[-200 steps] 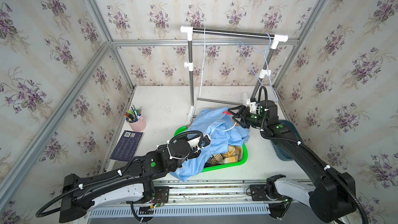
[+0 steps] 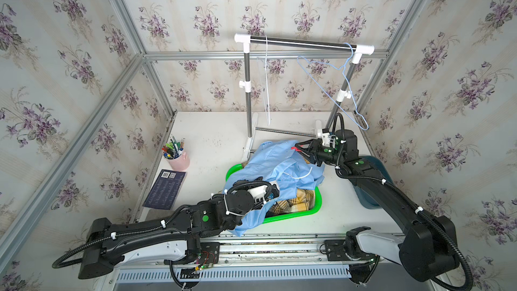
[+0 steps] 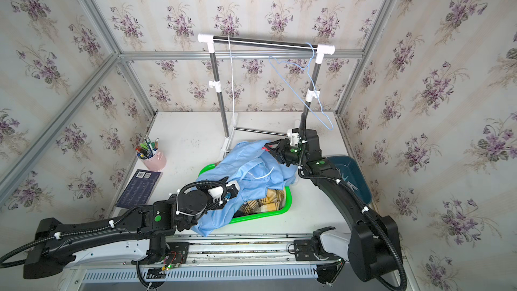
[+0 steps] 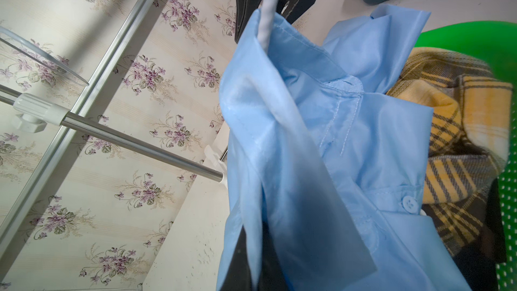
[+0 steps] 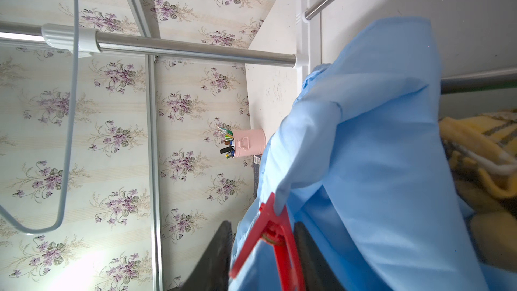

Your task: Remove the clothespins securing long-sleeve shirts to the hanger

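A blue long-sleeve shirt [image 2: 269,161] lies heaped over the green basket, with a white hanger [image 2: 297,176] curving across it. A white rod [image 4: 272,5] shows at its collar in the left wrist view. The red clothespin [image 5: 274,226] has its tip on a fold of the shirt [image 5: 377,172]. My right gripper stands part open around the clothespin's spread handles, one finger on either side. At the shirt's near left, my left gripper is shut on a fold of its cloth, which partly hides the fingers.
A yellow plaid shirt [image 2: 299,202] lies in the green basket [image 2: 318,199]. Behind stands a metal rack [image 2: 301,43] with an empty blue hanger [image 2: 328,94]. A pink pen cup [image 2: 180,161] is at left, a dark teal bin [image 2: 371,196] at right.
My right gripper has come slightly left and down around the red clothespin. The left gripper has moved slightly right with the cloth. The white hanger curve has shifted, and the blue hanger has swung.
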